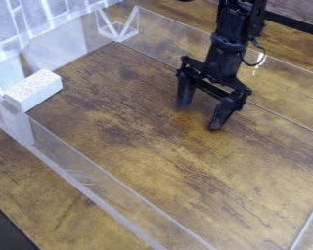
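Note:
The black robot arm reaches down from the top to the wooden floor of the bin [133, 166], right of centre. Its gripper [202, 104] is low over the floor, with two dark fingers spread apart, one at left and one at right. I see no object between them, though the dark body hides part of that area.
A white block [32, 90] lies at the left edge by the clear plastic wall [87, 181]. More clear walls run along the back and right. The middle and front of the floor are bare.

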